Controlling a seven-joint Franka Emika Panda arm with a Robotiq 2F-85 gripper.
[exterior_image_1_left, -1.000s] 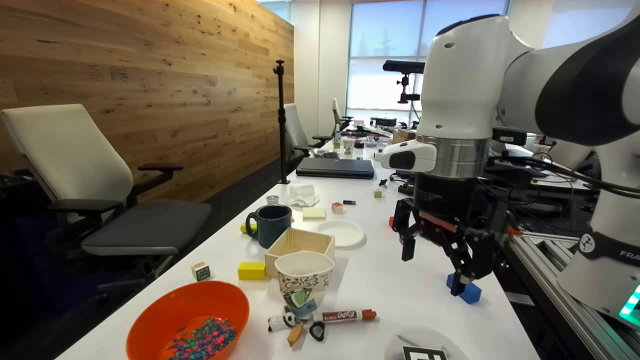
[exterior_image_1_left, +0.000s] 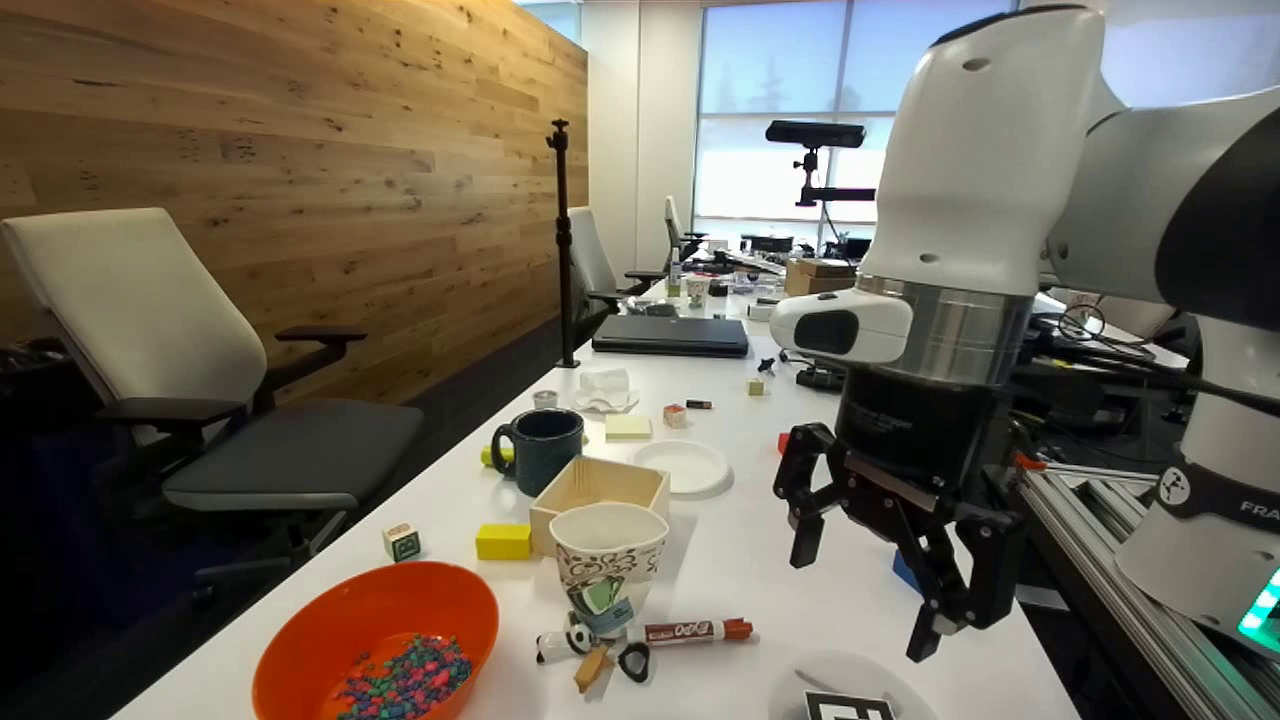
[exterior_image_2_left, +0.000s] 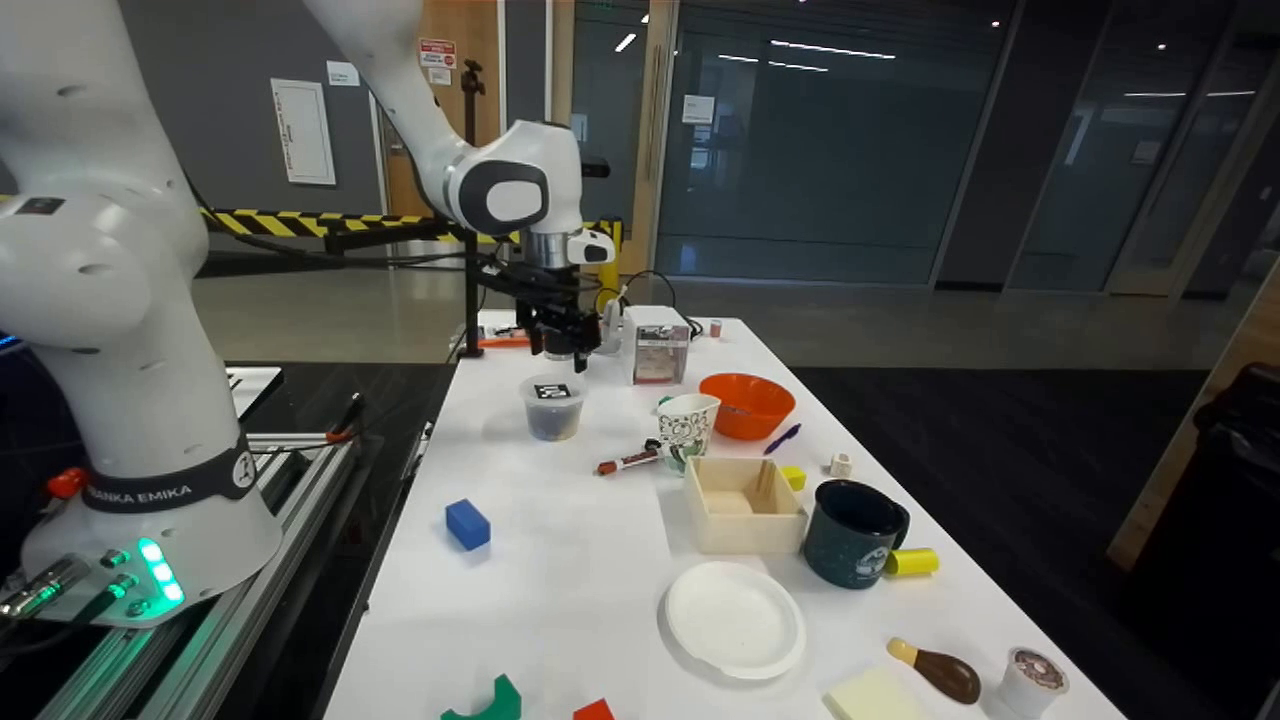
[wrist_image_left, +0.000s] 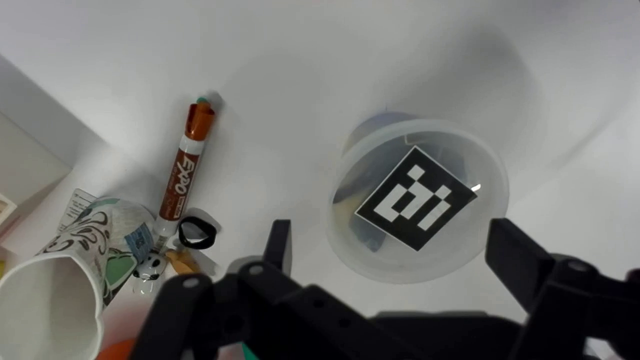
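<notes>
My gripper stands open above the table, its fingers well apart and nothing gripped. Below it, in the wrist view, a round clear tub with a translucent lid (wrist_image_left: 384, 258) lies between the two fingertips in the picture. A black-and-white square marker (wrist_image_left: 417, 198) is on that lid, and dim contents show through the side. Exterior view 2 has the tub (exterior_image_2_left: 553, 414) upright on the table, with the gripper (exterior_image_2_left: 559, 356) higher and farther back. In exterior view 1 only the tub's top shows at the bottom edge, below the gripper (exterior_image_1_left: 866, 598).
Left of the tub lie an Expo marker (wrist_image_left: 180, 174), small trinkets and a patterned paper cup (wrist_image_left: 78, 264). An orange bowl (exterior_image_1_left: 375, 642), a wooden box (exterior_image_2_left: 744, 516), a dark mug (exterior_image_2_left: 854, 534) and a white plate (exterior_image_2_left: 734, 618) stand farther along. A blue block (exterior_image_2_left: 468, 524) sits near the robot's side.
The gripper has moved toward exterior view 1's camera, nearer the tub, and appears larger there. The tabletop objects look unmoved.
</notes>
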